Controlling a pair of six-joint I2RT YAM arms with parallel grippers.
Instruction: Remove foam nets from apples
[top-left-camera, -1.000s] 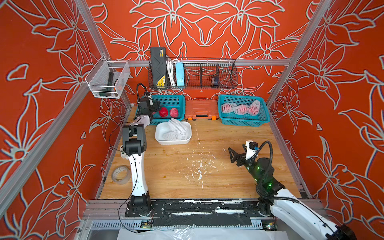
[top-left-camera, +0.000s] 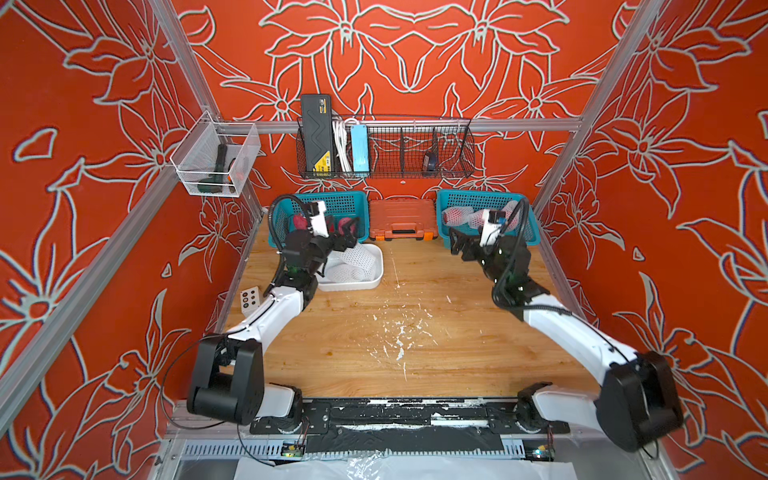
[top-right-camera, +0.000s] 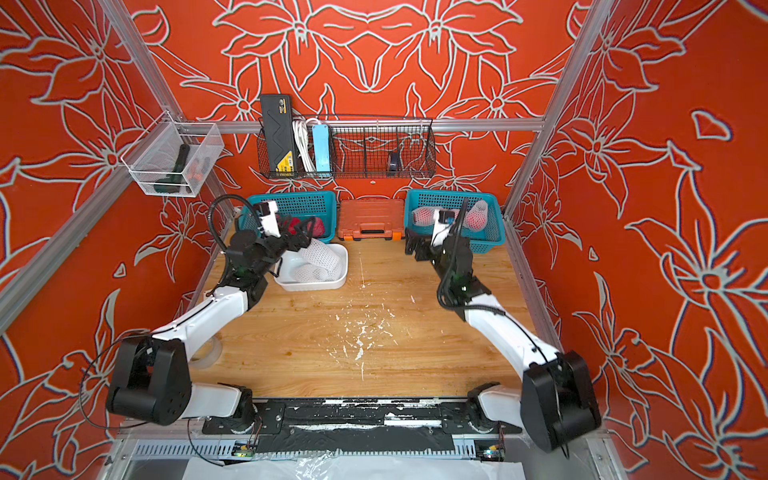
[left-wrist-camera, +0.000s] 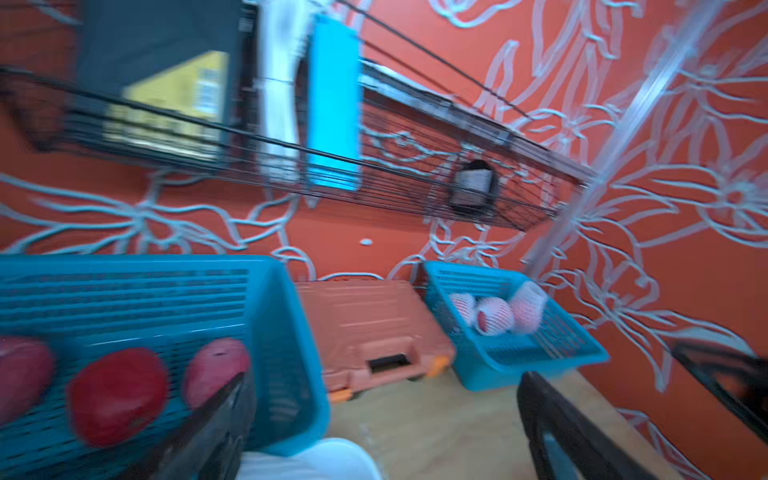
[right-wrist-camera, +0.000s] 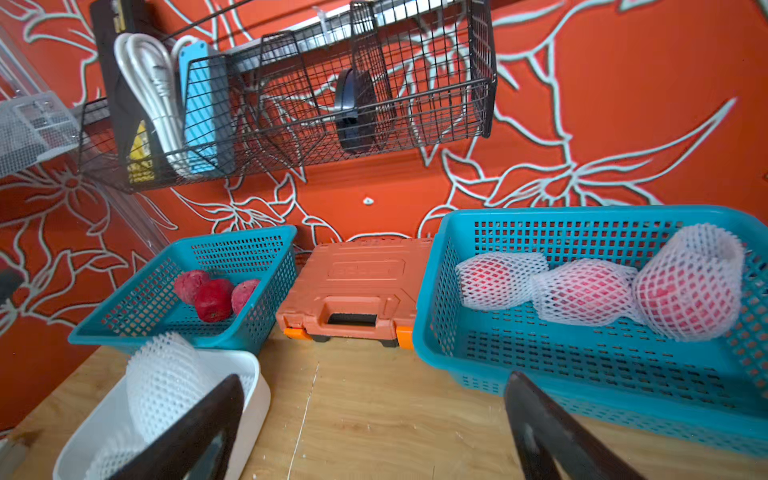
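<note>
My left gripper (top-left-camera: 342, 240) stands open over the white tray (top-left-camera: 374, 272) and the front of the left blue basket (top-right-camera: 328, 204), nothing between its fingers. That basket holds bare red apples (left-wrist-camera: 118, 396). Pale foam nets (right-wrist-camera: 164, 384) lie in the white tray. My right gripper (top-left-camera: 462, 244) is open at the front of the right blue basket (right-wrist-camera: 496, 384), with empty fingers. In that basket, several apples in white foam nets (right-wrist-camera: 584, 292) lie in a row.
An orange case (top-left-camera: 402, 216) sits between the baskets. A wire shelf (top-left-camera: 400, 152) with cables and boxes hangs above, a clear bin (top-left-camera: 216, 172) at the left. The middle and front of the table are clear apart from white scraps.
My right arm has moved up and back, from the table's right front to the right basket. The left arm has swung right, its gripper now over the white tray's back edge.
</note>
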